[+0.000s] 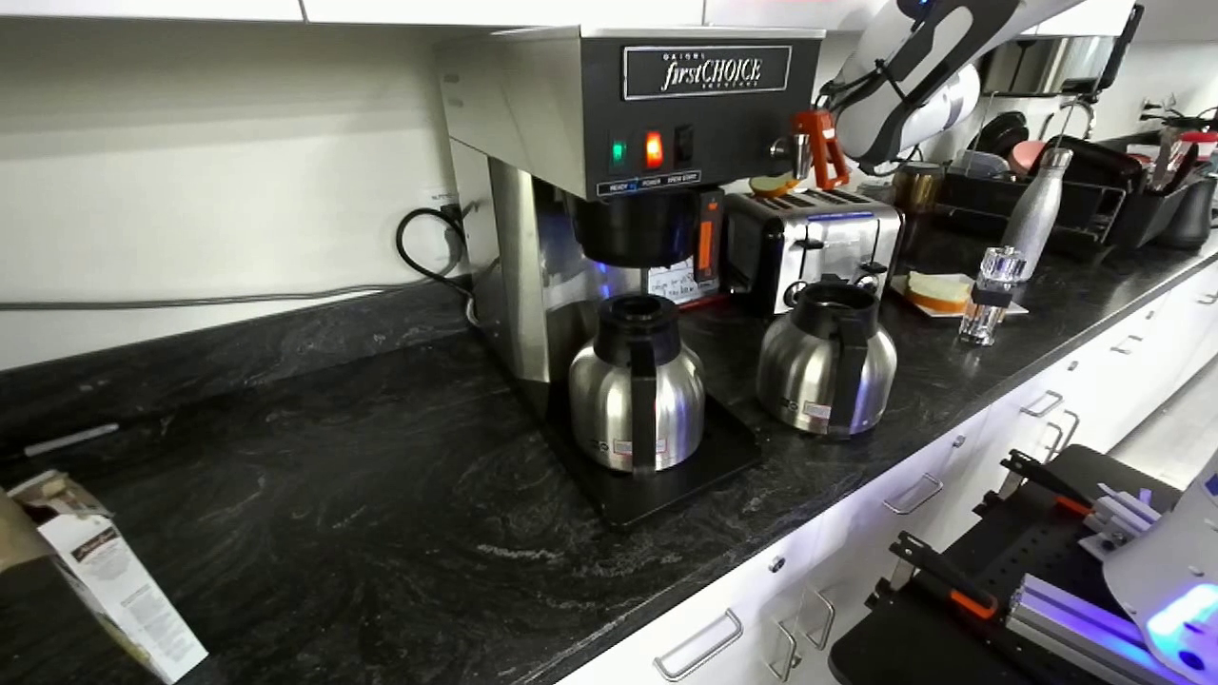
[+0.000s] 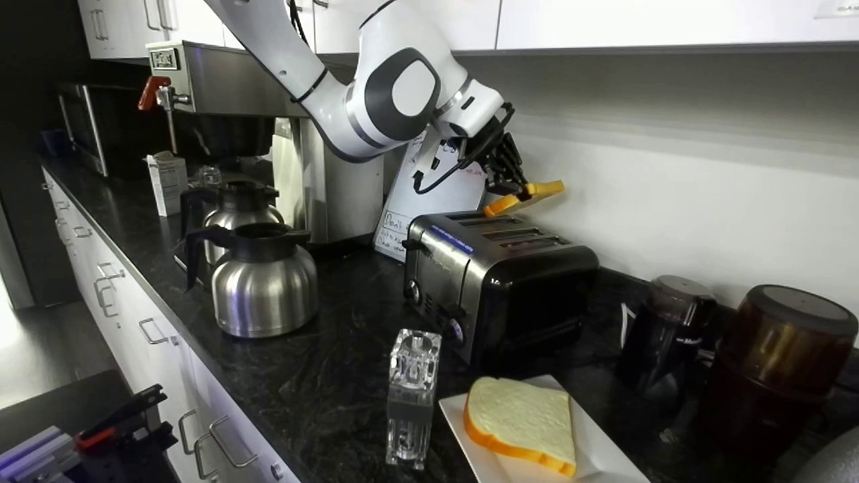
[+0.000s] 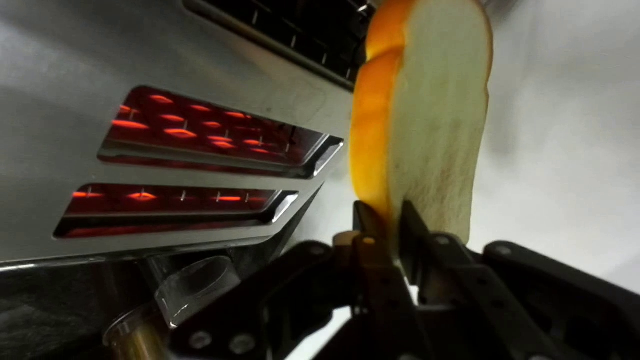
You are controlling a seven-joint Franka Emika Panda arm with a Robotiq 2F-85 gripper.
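A slice of bread (image 3: 441, 120) with an orange crust is pinched at one end by my gripper, which is shut on it. In exterior view 2 the same slice (image 2: 525, 198) hangs tilted just above the back of the toaster (image 2: 515, 282), with my gripper (image 2: 527, 192) at its upper side. Two of the toaster's slots (image 3: 204, 132) glow red inside and hold no bread in the wrist view. Another slice (image 2: 519, 422) lies flat on a white plate (image 2: 596, 439) in front of the toaster.
A clear grinder (image 2: 415, 398) stands beside the plate. Steel carafes (image 2: 266, 290) and the coffee maker (image 1: 685, 114) are on the toaster's other side. A dark grinder (image 2: 664, 330) and a brown canister (image 2: 777, 362) stand near the wall, which rises close behind the held bread.
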